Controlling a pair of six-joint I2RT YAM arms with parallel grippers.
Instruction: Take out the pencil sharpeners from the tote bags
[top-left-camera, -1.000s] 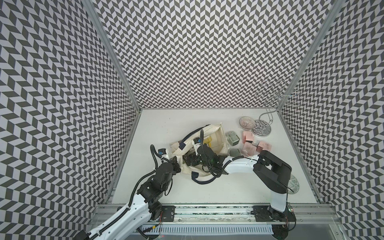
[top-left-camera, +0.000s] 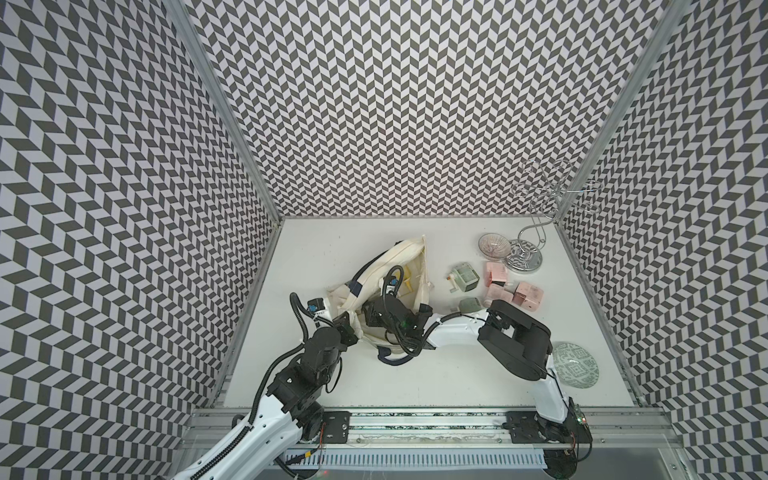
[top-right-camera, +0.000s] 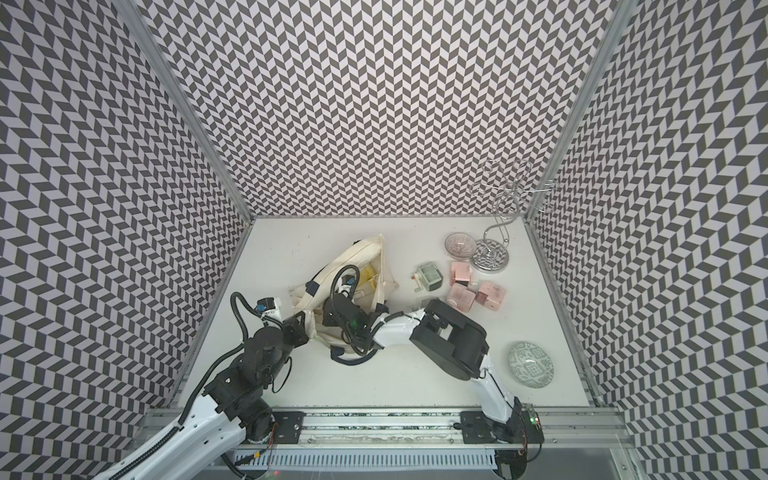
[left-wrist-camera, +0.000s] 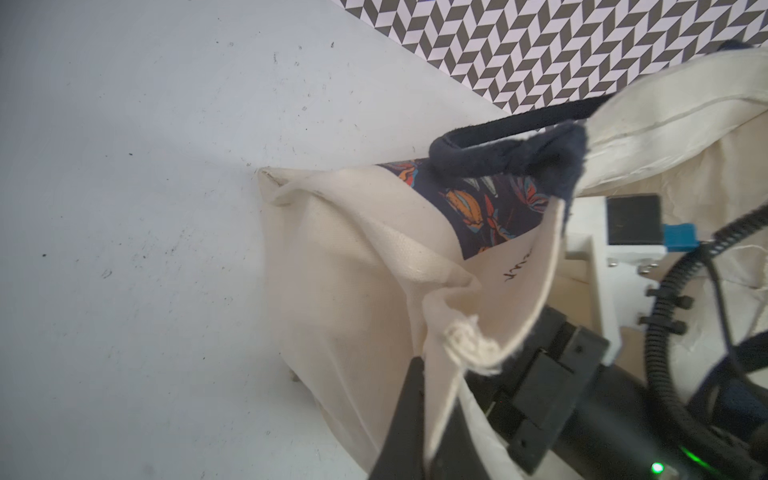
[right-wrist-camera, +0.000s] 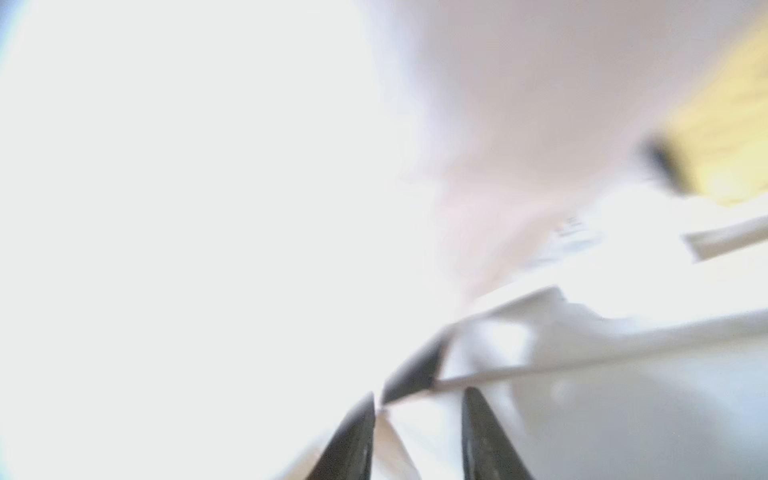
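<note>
A cream canvas tote bag (top-left-camera: 413, 254) with navy handles lies mouth-open at the table's middle left. Inside it shows a yellow thing (top-right-camera: 367, 277), perhaps a pencil sharpener; the right wrist view catches a blurred yellow patch (right-wrist-camera: 728, 120). My left gripper is shut on the bag's thin rim at its left side. Reaching into the bag from the right, my right gripper has its fingertips a little apart. Pale, overexposed surfaces fill that view, so what lies between them is unclear.
Right of the bag stand a green boxy piece (top-left-camera: 464, 276) and several pink ones (top-left-camera: 528, 296). Behind them are a glass dish (top-left-camera: 494, 245) and a wire stand (top-left-camera: 525, 255). A patterned green disc (top-left-camera: 575, 365) lies front right. The front middle is clear.
My right arm has moved left, its gripper still inside the bag. The bag's right side shifted left along with it, and its far corner rose. The left gripper stayed nearly in place.
</note>
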